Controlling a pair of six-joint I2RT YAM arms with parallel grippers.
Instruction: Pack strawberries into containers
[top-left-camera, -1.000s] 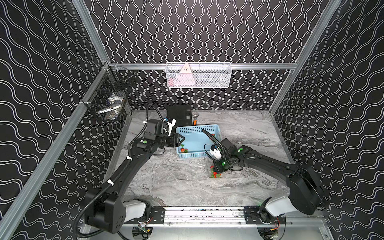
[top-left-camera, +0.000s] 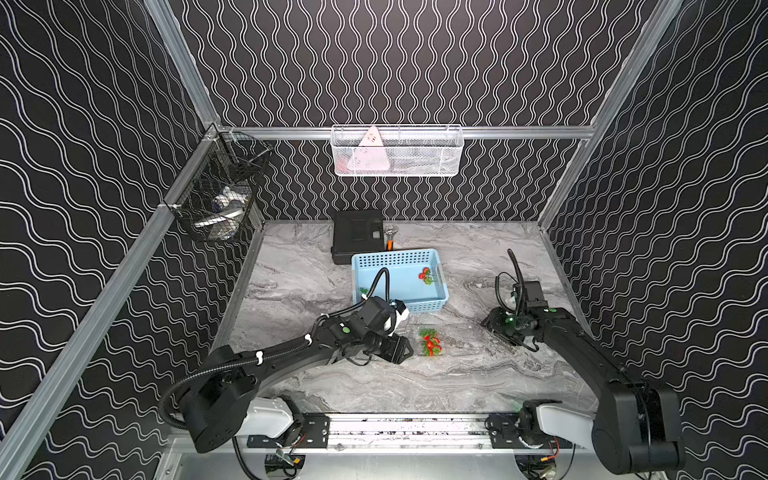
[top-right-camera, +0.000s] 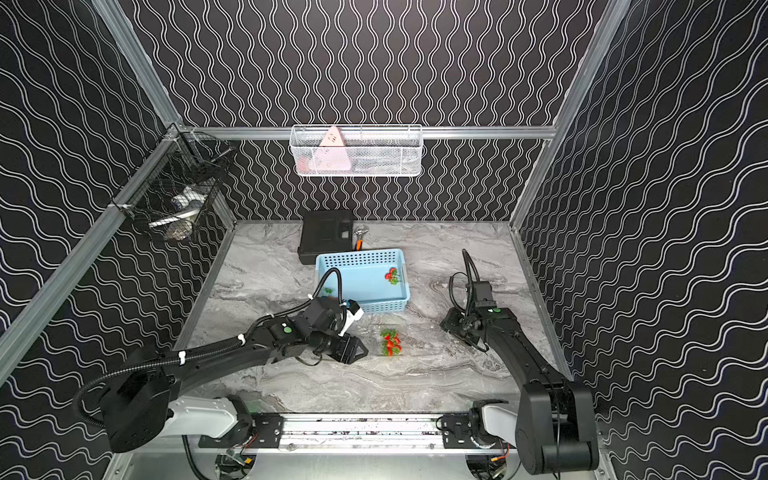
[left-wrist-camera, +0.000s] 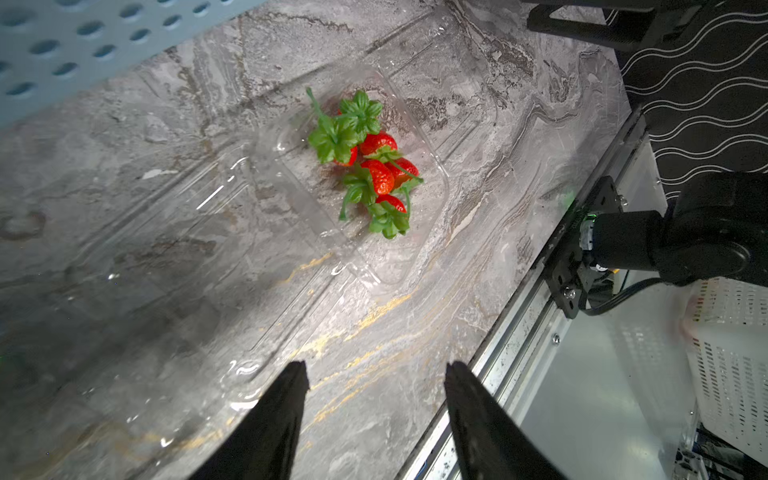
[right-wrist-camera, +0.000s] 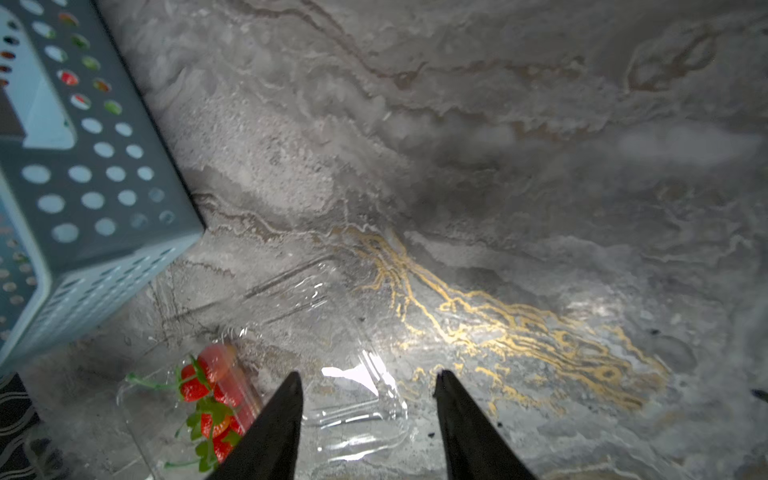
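Several red strawberries with green leaves (left-wrist-camera: 378, 177) sit grouped in a clear plastic container (left-wrist-camera: 438, 166) in front of the blue basket. Clear plastic (left-wrist-camera: 172, 264) extends beside it, with no berries showing there. My left gripper stands open and empty, left of the packed berries. The open right gripper has nothing between its fingers and is well to the right of them. Other strawberries (top-left-camera: 425, 275) lie at the right end of the blue basket (top-left-camera: 437, 306); green leaves (top-left-camera: 364, 293) peek out near its left end, partly hidden by my left arm.
A black case (top-left-camera: 357, 234) and an orange-handled tool (top-left-camera: 389, 240) lie behind the basket. Overhead on the back wall hangs a white wire basket (top-left-camera: 397, 164). The grey marbled table (top-left-camera: 512, 248) is clear at the back right.
My left gripper has come from the basket's left end forward and right, near the packed berries. My right gripper has moved away from them to the right.
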